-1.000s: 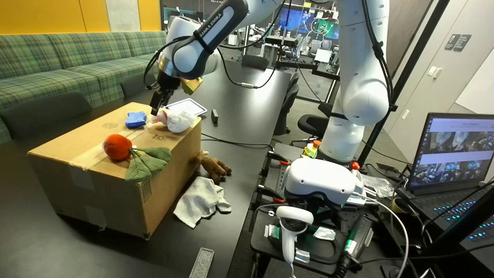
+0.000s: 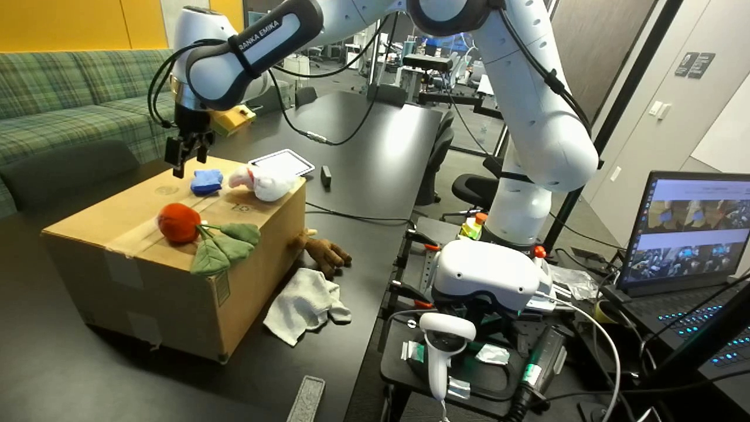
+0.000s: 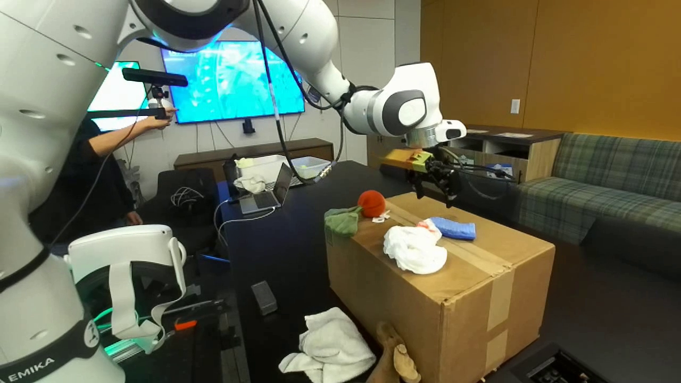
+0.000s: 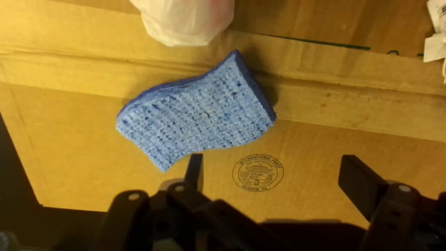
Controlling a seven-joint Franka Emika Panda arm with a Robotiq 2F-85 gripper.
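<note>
On top of the cardboard box [image 2: 151, 204] lies a blue sponge [image 4: 196, 113], wavy in outline, close to a crumpled white plastic bag [image 3: 415, 249]. My gripper is open above the box, its fingers wide apart with only bare cardboard and a round printed stamp [image 4: 258, 173] showing between them. In the wrist view the sponge is just beyond the left fingertip, apart from the gap. A red plush flower [image 2: 179, 223] with green leaves rests toward the box's near edge in exterior view 1.
Beside the box on the dark table are a pale cloth [image 2: 307, 305] and a brown plush toy [image 2: 324, 253]. A white-framed tray [image 2: 283, 163] and a small dark block [image 3: 264, 297] stand near it. Table space beyond the tray is clear.
The arm has swung left in exterior view 1, carrying my gripper from near the white bag to past the blue sponge. The objects on the box have stayed put.
</note>
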